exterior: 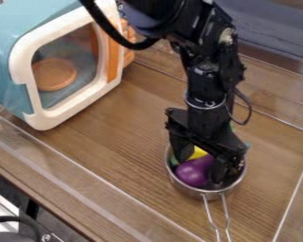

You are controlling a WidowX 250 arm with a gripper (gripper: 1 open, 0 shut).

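The black gripper (207, 149) is down at the rim of a metal pot (204, 191) with a long wire handle. Inside the pot lie a purple eggplant-like object (192, 173) and a yellow object (197, 152), partly covered by the fingers. Some green shows at the pot's left. Whether the fingers hold anything cannot be seen clearly.
A light blue toy microwave (41, 47) with a white door frame and an orange plate inside stands at the upper left. The wooden table (110, 156) is clear between it and the pot. Dark cables hang at the lower left corner.
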